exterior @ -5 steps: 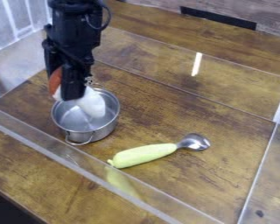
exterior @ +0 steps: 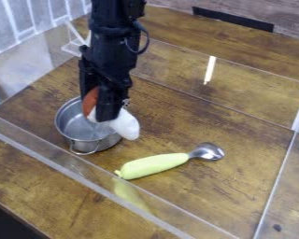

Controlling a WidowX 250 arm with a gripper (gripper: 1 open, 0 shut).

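The black gripper point(exterior: 105, 105) hangs over a small metal pot point(exterior: 78, 132), its lower part covered by an orange and white object point(exterior: 119, 124) at its fingertips. That object overlaps the pot's right side; whether it is held or touches the pot, I cannot tell, nor can I see how far the fingers are parted. A metal spoon with a thick pale yellow-green handle lies on the wooden table point(exterior: 227, 103) to the lower right.
Clear plastic walls edge the table at the left, front and right. The middle and back right of the wooden surface are open.
My gripper and the orange and white object have moved right and downward in the view, uncovering more of the pot's left side. The spoon has stayed put.
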